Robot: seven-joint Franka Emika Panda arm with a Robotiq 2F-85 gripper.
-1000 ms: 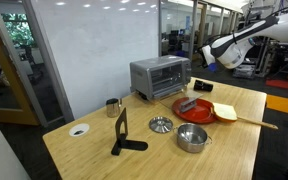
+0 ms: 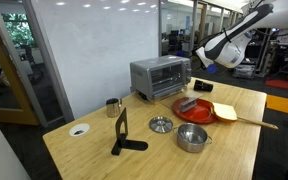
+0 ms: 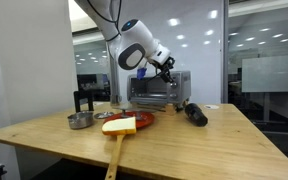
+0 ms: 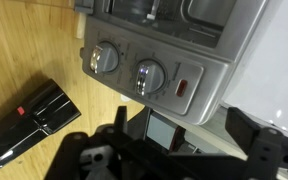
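Observation:
A silver toaster oven (image 2: pixel 159 75) stands at the back of the wooden table. In the wrist view its control panel (image 4: pixel 154 65) is close, with two round knobs, one of them a knob (image 4: pixel 150 76) near the middle, and a small reddish-brown switch (image 4: pixel 181 88). My gripper stands open below the panel in that view, its dark fingers apart and nothing visible gripped between them. Exterior view 2 has the gripper (image 3: pixel 165 70) raised in front of the oven (image 3: pixel 174 90), near its upper part. Whether it touches the oven cannot be told.
A black cylindrical object (image 3: pixel 195 114) lies to the right of the oven. A red plate (image 2: pixel 191 110), a yellow-headed wooden utensil (image 2: pixel 226 112), a metal pot (image 2: pixel 192 137), a lid (image 2: pixel 161 124) and a black stand (image 2: pixel 123 132) occupy the table. The front left is mostly clear.
The arm has shifted a little, its upper part moving up and slightly left in exterior view 1 while the gripper stays near the oven's right end. The tabletop objects look unmoved.

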